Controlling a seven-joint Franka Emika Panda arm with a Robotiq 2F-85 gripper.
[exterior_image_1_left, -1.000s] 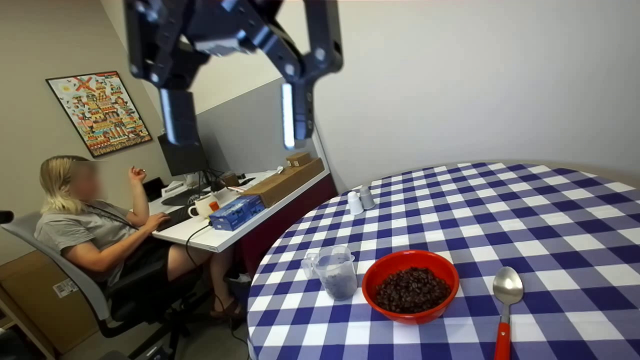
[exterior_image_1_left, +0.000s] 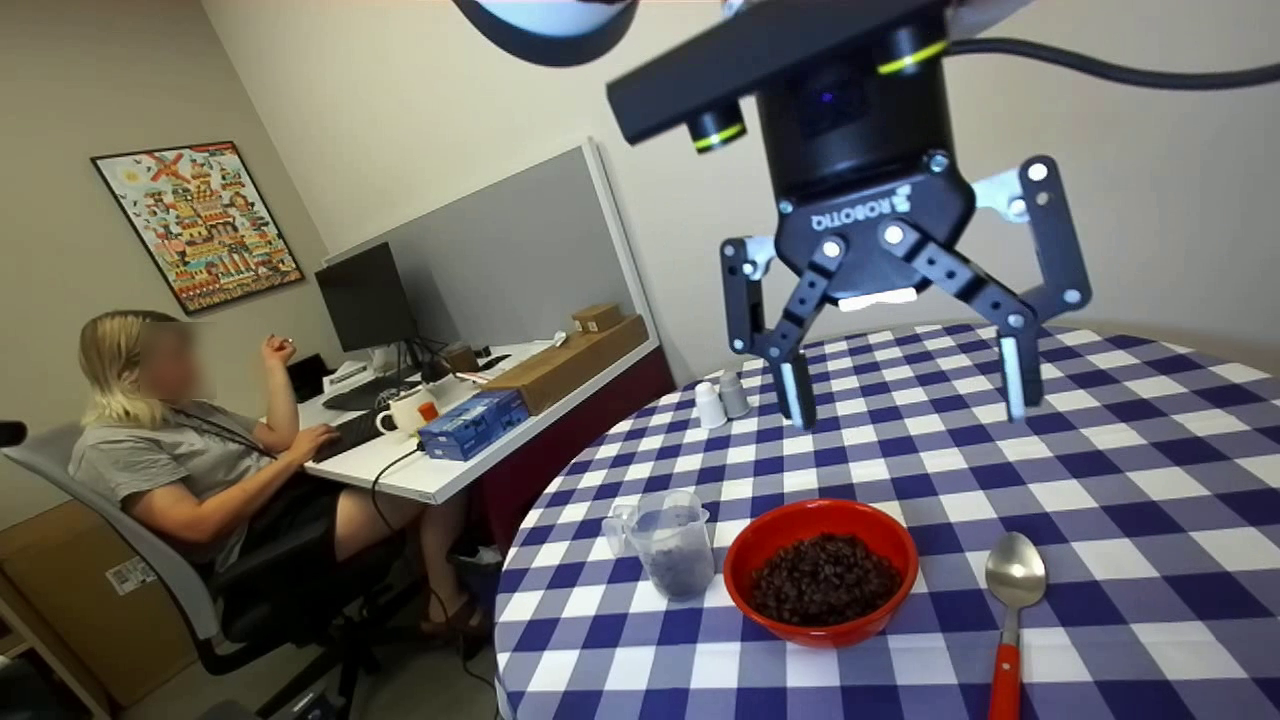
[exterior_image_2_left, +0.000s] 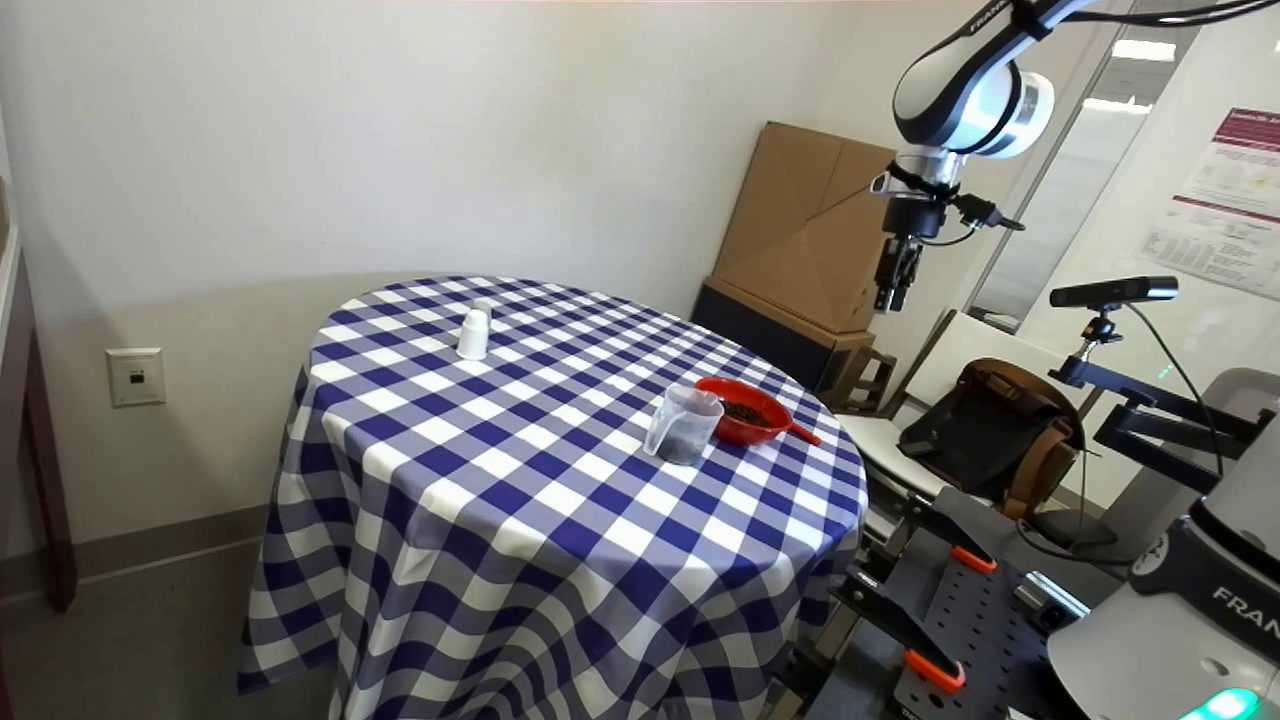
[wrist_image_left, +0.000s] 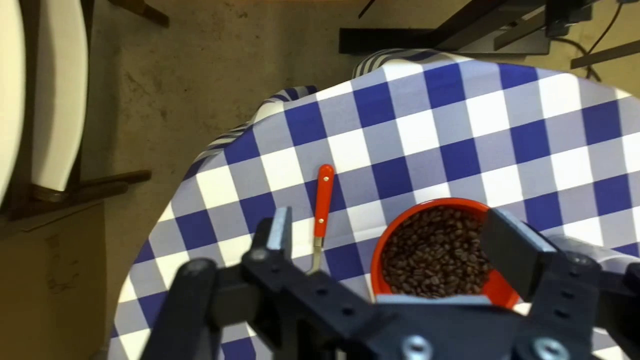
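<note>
My gripper (exterior_image_1_left: 908, 414) hangs high above the table, open, with nothing between its fingers. In the wrist view a red bowl (wrist_image_left: 377, 259) of dark coffee beans (wrist_image_left: 435, 252) shows below, partly covered by the right finger. To the left of the bowl lies a spoon with a red handle (wrist_image_left: 324, 201); its metal head is hidden behind my gripper there, but the whole bowl of the spoon (exterior_image_1_left: 1016, 570) shows in exterior view 1. A clear measuring cup (exterior_image_1_left: 674, 554) stands beside the red bowl, with something dark in its lower part.
White and grey shakers (exterior_image_1_left: 710, 406) stand together toward the far side of the checked tablecloth (exterior_image_2_left: 564, 396). Much of the table is bare. A person sits at a desk (exterior_image_1_left: 420, 478) off to the left in exterior view 1.
In exterior view 1 my gripper has moved from the upper left to the right and appears lower and smaller. It stands open in both frames. The objects on the table have stayed put.
</note>
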